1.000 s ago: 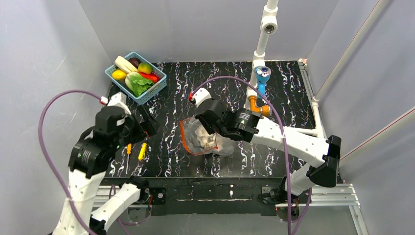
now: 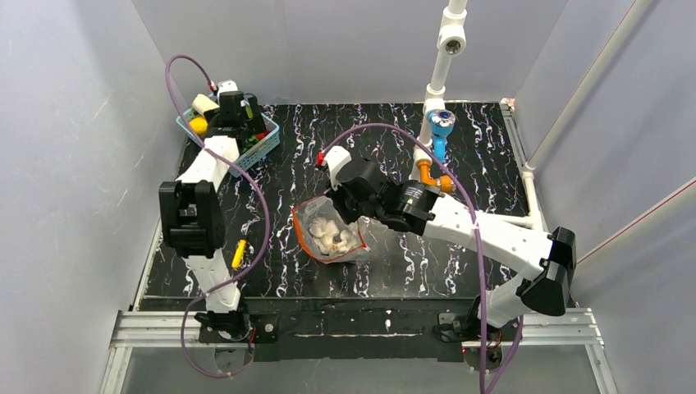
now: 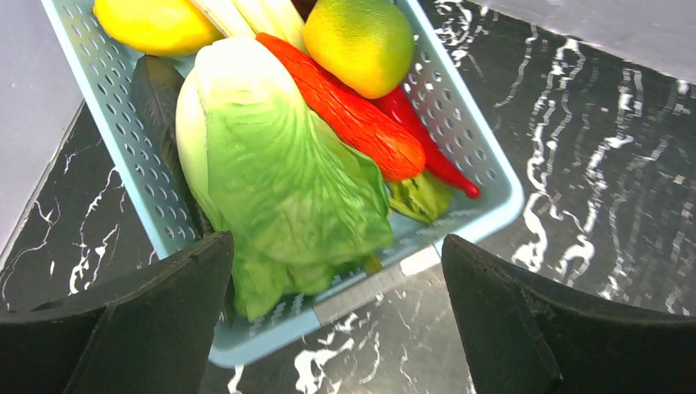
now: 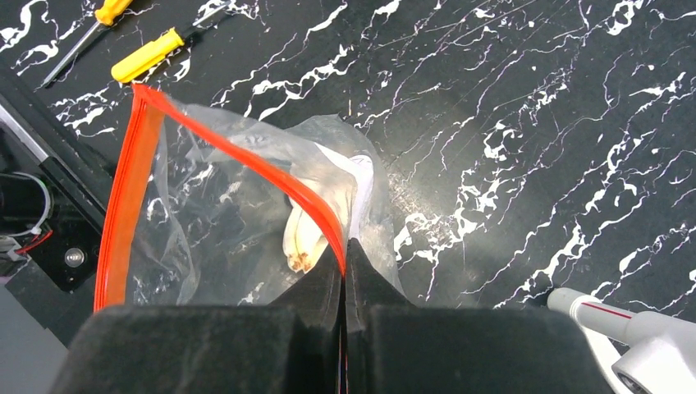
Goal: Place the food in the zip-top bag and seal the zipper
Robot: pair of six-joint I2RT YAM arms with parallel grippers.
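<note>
The blue basket [image 2: 261, 152] at the back left holds lettuce [image 3: 279, 180], a carrot-like red pepper [image 3: 345, 107], a mango [image 3: 357, 45], a yellow fruit [image 3: 152, 25] and more produce. Over it hangs my left gripper, open and empty. My right gripper is shut on the red-trimmed rim of the clear zip bag [image 4: 205, 238], holding it up at one edge. Pale, partly hidden food [image 4: 304, 234] lies inside the bag at the table's middle.
Yellow-handled screwdrivers [image 4: 148, 56] lie left of the bag. White pipes with blue and orange fittings [image 2: 435, 180] stand at the back right. The marble table [image 2: 312, 139] is clear behind the bag.
My left arm has moved back from the front left to over the basket. The bag's opening looks spread wider and shifted slightly left, while my right arm has barely moved.
</note>
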